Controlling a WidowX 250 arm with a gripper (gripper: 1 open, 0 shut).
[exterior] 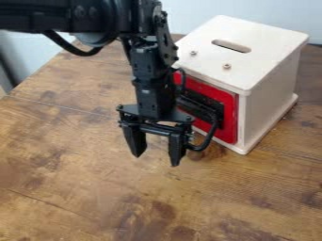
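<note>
My black gripper (154, 148) points down over the wooden table, its two fingers apart with nothing between them. Just behind it and to the right stands a pale wooden box (263, 99) with a slot and two small knobs or screws on its top. Its front has a red panel (228, 125), partly hidden by my arm and its cable.
The brown wooden table (88, 198) is clear in front and to the left. A white wall or surface lies beyond the back edge, at the top of the view.
</note>
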